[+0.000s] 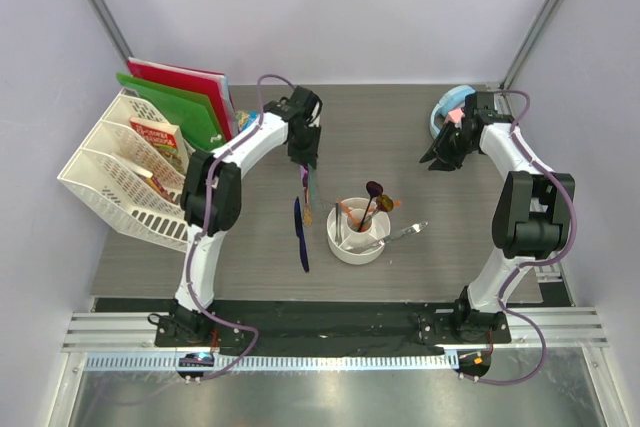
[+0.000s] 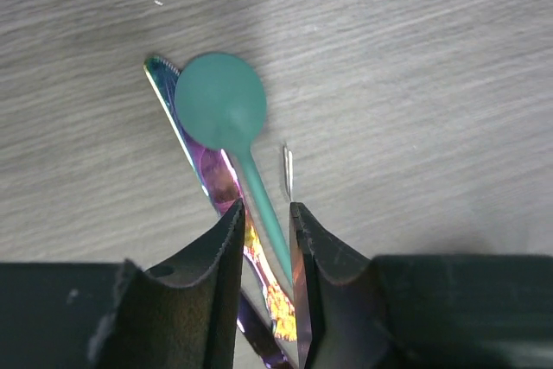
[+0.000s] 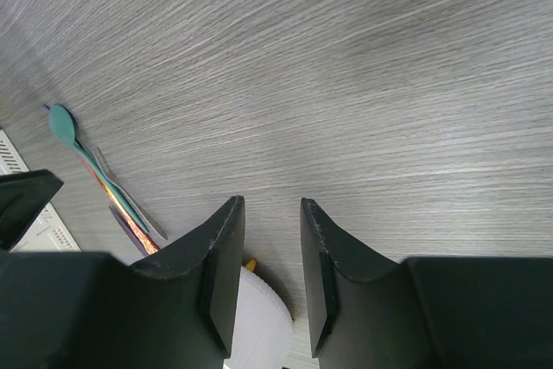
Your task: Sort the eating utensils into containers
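My left gripper is open above a teal spoon (image 2: 221, 97), which overlaps a rainbow-coloured knife (image 2: 216, 174) on the table. A thin silver utensil (image 2: 289, 168) lies close by, partly hidden behind one finger. The tip of a dark blue knife (image 2: 259, 334) shows below; in the top view this knife (image 1: 301, 237) lies nearer the front. A white bowl (image 1: 357, 256) with a cup inside holds several utensils, among them dark ladles (image 1: 374, 189) and a fork (image 1: 405, 232) across its rim. Open and empty, my right gripper hovers over bare table.
A white slotted rack (image 1: 110, 182) with folders and boxes stands at the left. At the back right, a light blue container (image 1: 455, 97) sits beside the right arm. Bare table (image 1: 380, 127) spreads between the two grippers.
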